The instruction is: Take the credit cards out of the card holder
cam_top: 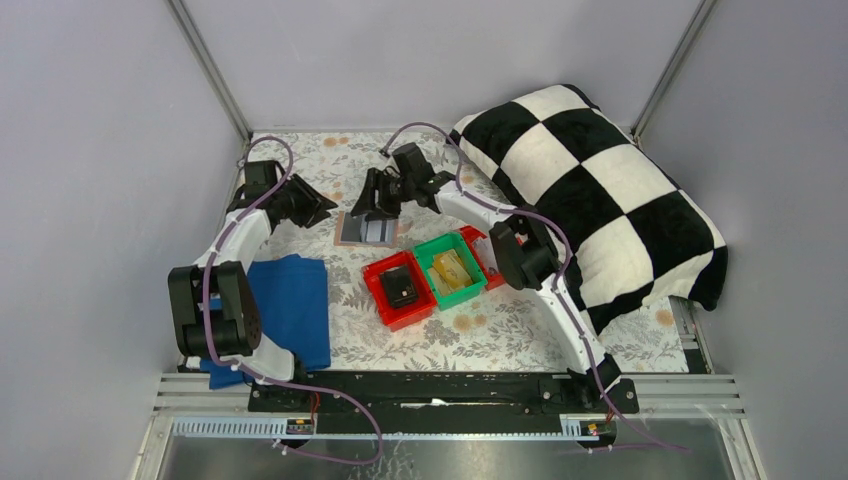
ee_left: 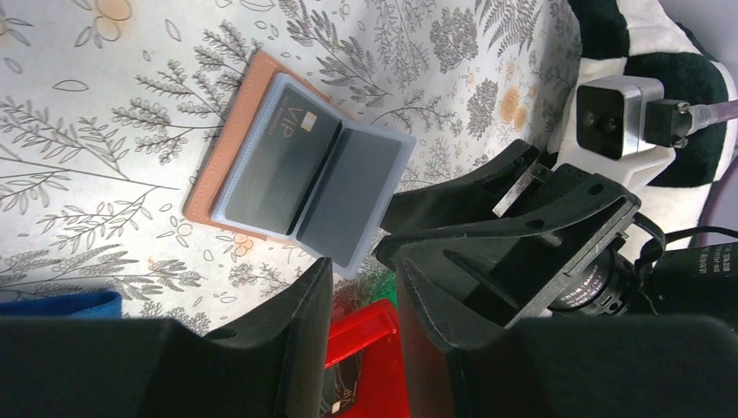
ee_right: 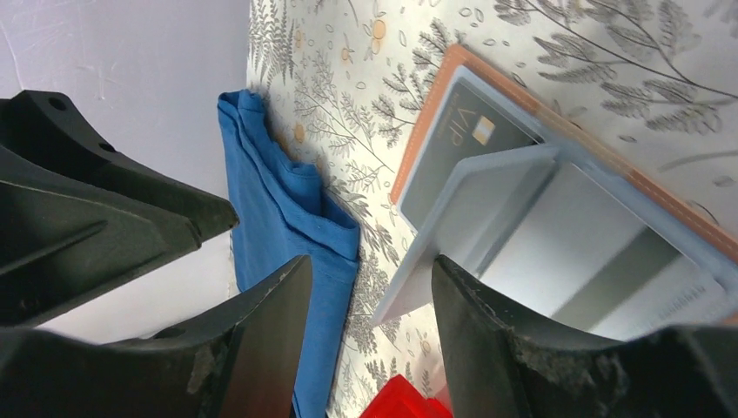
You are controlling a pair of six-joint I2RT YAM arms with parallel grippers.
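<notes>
The card holder lies spread flat on the patterned cloth, a tan cover with clear sleeves. A dark grey card marked VIP sits in one sleeve. Another sleeve page stands partly raised in the middle, and in the right wrist view its free edge shows beyond the tip of one finger. My right gripper is open over the holder, its fingers close to this page. Left of the holder, my left gripper is apart from it, with a gap and nothing between its fingers.
A red bin with a black item, a green bin with a yellow one and another red bin stand in front of the holder. Blue cloth lies front left. A checkered pillow fills the right side.
</notes>
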